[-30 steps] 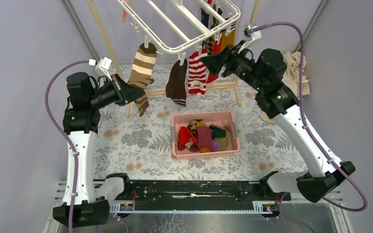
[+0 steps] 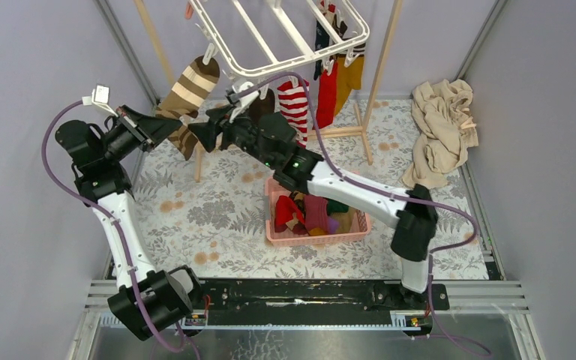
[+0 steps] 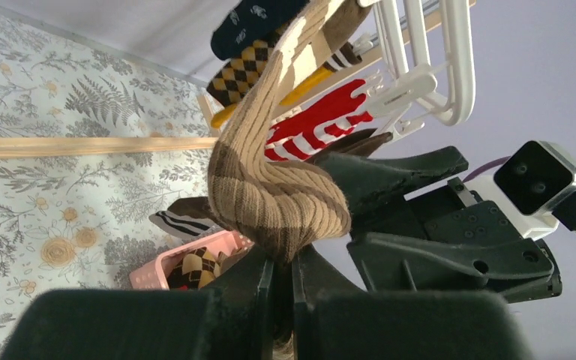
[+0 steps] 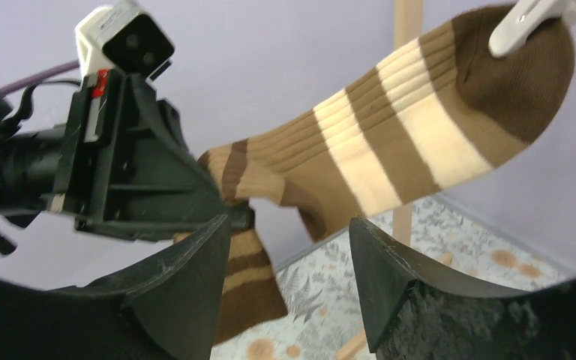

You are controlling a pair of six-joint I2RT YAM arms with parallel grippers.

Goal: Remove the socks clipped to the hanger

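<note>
A brown and cream striped sock (image 2: 196, 81) hangs by its upper end from a white clip (image 4: 520, 28) on the hanger (image 2: 238, 69). My left gripper is shut on the sock's lower part, which bunches above its fingers and slants away from the clip. Close by on the right, my right gripper stands part open, its fingers apart with nothing gripped between them. The left gripper and the sock appear beyond its fingertips in the right wrist view. Also on the hanger are a red and white striped sock (image 2: 292, 101) and a mustard sock (image 2: 352, 73).
The pink basket (image 2: 268, 217) with several socks lies below the right arm. Wooden stand legs (image 2: 364, 142) rise behind, and beige cloth (image 2: 439, 131) lies at the right. Floor to the left of the basket is clear.
My right gripper has swung left across the hanger's front, close to the left one. The left gripper has moved left and up, pulling the striped sock from hanging straight to a slant.
</note>
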